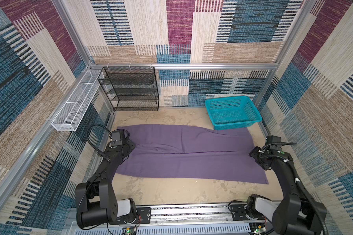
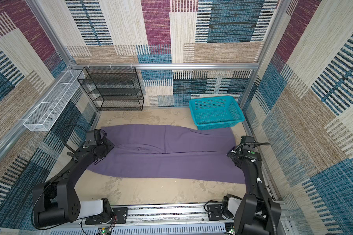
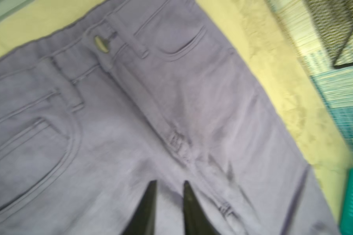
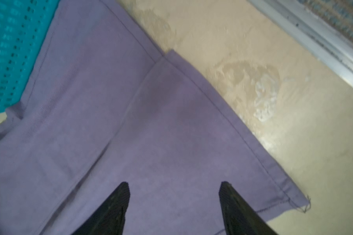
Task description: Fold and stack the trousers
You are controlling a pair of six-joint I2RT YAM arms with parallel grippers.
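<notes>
Purple trousers (image 1: pixel 207 166) lie flat across the table, waist at the left, legs reaching right with their inner edges meeting. The left wrist view shows the button (image 3: pixel 101 43), fly and pockets. My left gripper is over the waist end, part open, its fingers blurred, nothing visible between them. My right gripper is open above the hem end of the near leg, with the flat cloth beneath it.
A teal basket (image 1: pixel 233 125) sits at the back right, touching or very close to the far leg. A black wire rack (image 1: pixel 129 90) stands at the back left, a white wire shelf (image 1: pixel 66 121) on the left wall. Bare table (image 1: pixel 184 190) shows along the front.
</notes>
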